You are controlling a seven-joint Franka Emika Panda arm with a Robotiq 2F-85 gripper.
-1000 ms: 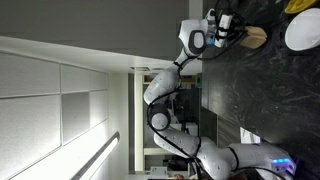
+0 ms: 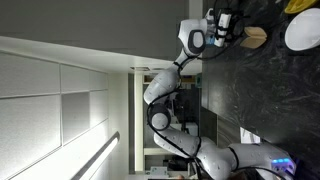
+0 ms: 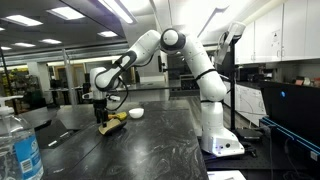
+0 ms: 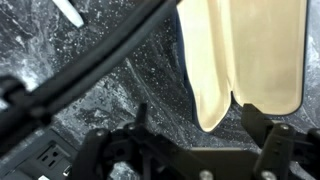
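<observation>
An open case with a cream lining and a dark rim lies on the dark tabletop, its two halves spread at the fold. In the wrist view it fills the upper right, beyond the fingertips. My gripper is open and nothing sits between its fingers. The near corner of the case's narrower half reaches toward the gap between them. From the side, the gripper hangs low beside the tan case; whether they touch, I cannot tell.
A white marker-like stick lies left of the case. A black socket panel is at lower left. A yellow dish and a white bowl are close by. A bottle stands near the camera; the table's middle is clear.
</observation>
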